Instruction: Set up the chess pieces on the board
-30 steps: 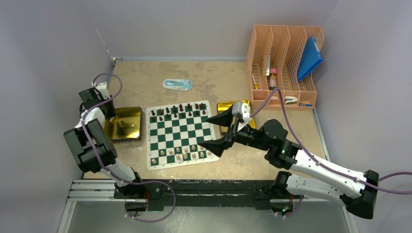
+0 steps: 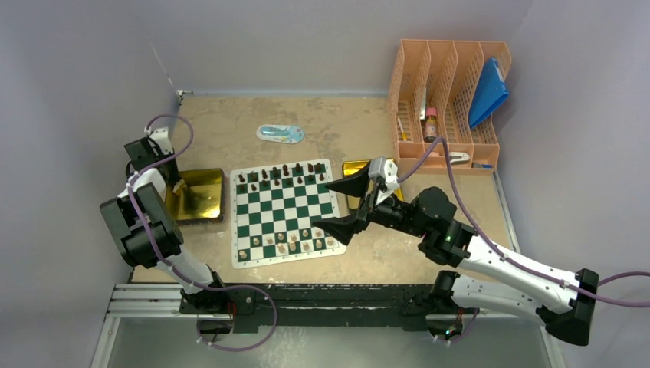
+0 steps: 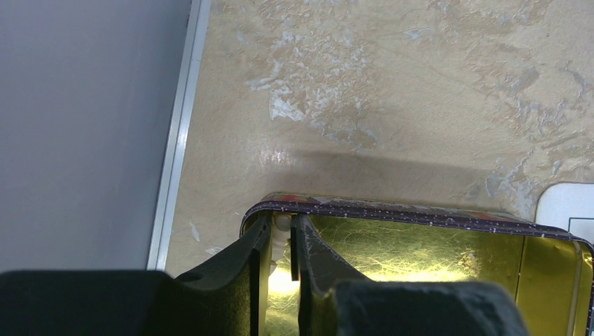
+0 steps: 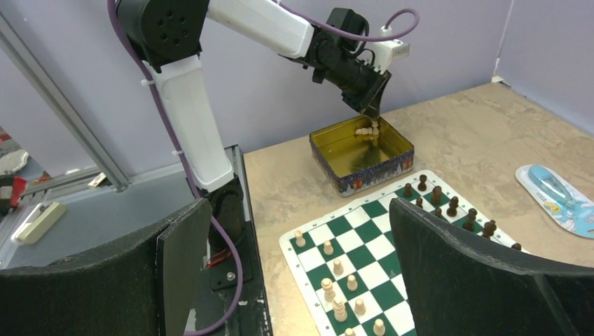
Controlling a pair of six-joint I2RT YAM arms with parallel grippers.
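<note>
My left gripper is down in the far-left corner of a gold tin (image 2: 198, 201), with a light chess piece (image 3: 281, 222) between or just behind its fingertips; whether it grips it is unclear. More light pieces (image 4: 363, 131) lie in that corner. The board (image 2: 283, 207) carries dark pieces (image 4: 453, 208) along the far side and light pieces (image 4: 327, 287) along the near side. My right gripper (image 2: 341, 205) stands open above the board's right edge and a second gold tin (image 2: 355, 165).
A peach organiser (image 2: 406, 92) with bottles and a blue folder (image 2: 487, 92) stands at the back right. A blue packaged item (image 2: 280, 134) lies behind the board. The left wall is close to my left arm; the back table has free room.
My left arm has shifted very slightly at the tin's far-left corner. The right arm and the board look unchanged.
</note>
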